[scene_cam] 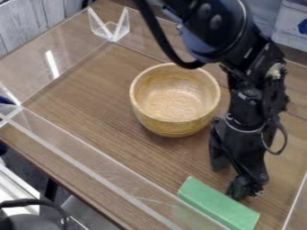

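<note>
My black gripper (238,166) is low over the right side of the wooden table, its fingers pointing down between a wooden bowl (174,97) and a green block (218,202). It appears open; whether anything lies between the fingers is hidden by the dark housing. The bowl sits upright and empty to the upper left of the gripper. The green block lies at the front edge, below the gripper.
The left half of the table is clear. Clear plastic edges run along the near left side. A small clear plastic piece (110,27) stands at the back left.
</note>
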